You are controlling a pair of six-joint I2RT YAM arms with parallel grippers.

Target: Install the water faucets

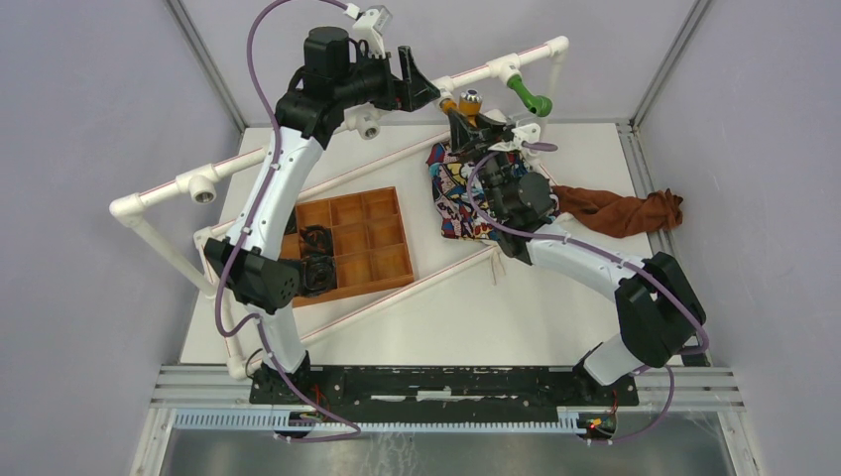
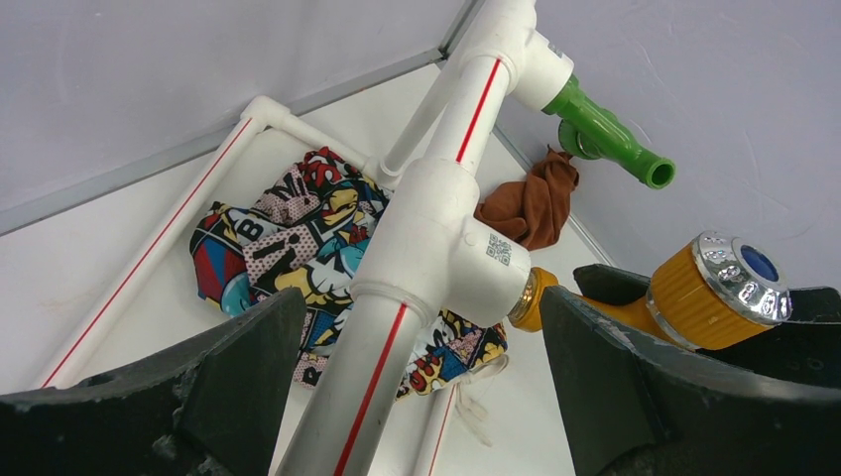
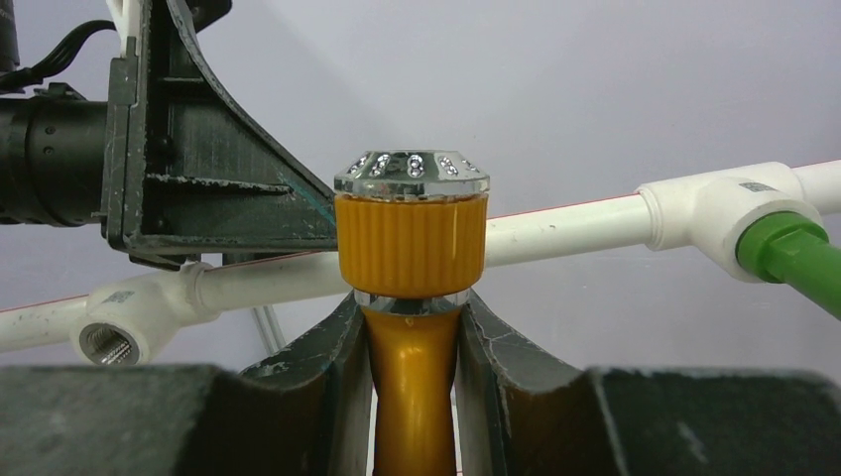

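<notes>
An orange faucet with a chrome cap is held in my right gripper (image 1: 466, 129), which is shut on its body; in the right wrist view the faucet (image 3: 412, 238) stands upright between the fingers. Its inlet end meets the white tee fitting (image 2: 486, 273) on the upper pipe. My left gripper (image 1: 417, 89) is open above that pipe beside this tee, its fingers either side of the pipe in the left wrist view. A green faucet (image 1: 528, 97) sits in the tee to the right.
Empty tees (image 1: 202, 189) are along the pipe to the left. Below lie an orange compartment tray (image 1: 367, 263) with black items, a patterned cloth (image 1: 456, 198) and a brown cloth (image 1: 625, 213).
</notes>
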